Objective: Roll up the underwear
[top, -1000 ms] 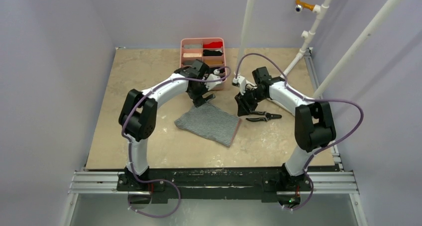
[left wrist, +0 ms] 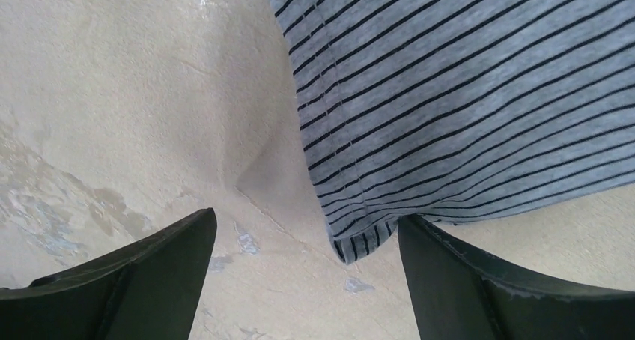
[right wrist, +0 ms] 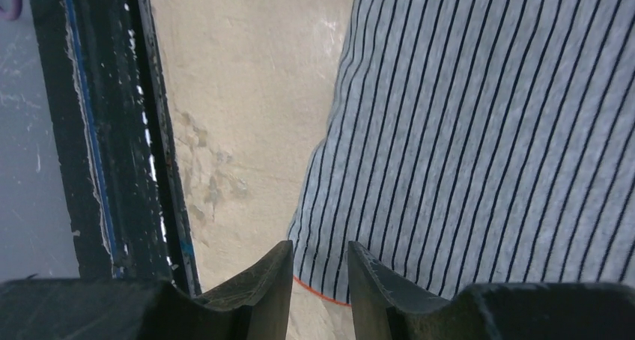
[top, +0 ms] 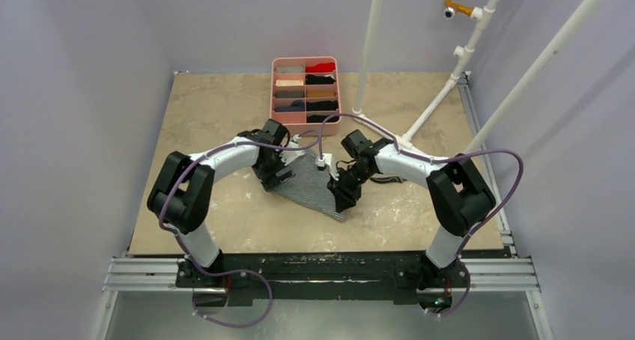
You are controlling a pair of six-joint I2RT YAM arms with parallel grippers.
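The grey, dark-striped underwear (top: 305, 179) lies flat on the table between the arms. My left gripper (top: 277, 177) is open over its left end, where a small folded corner of the cloth (left wrist: 359, 239) sits between the fingertips, beside the right finger. My right gripper (top: 344, 201) is part open low over the lower right end, its fingertips near a cloth edge with red trim (right wrist: 314, 287).
A pink divided box (top: 305, 126) with folded cloths stands behind. A pair of dark-handled pliers (top: 386, 180) lies right of the underwear. White pipes (top: 427, 115) stand at the back right. The left and front table areas are clear.
My left gripper has moved left and down onto the underwear's left end. My right gripper has moved left and toward the front, onto the underwear's lower right end.
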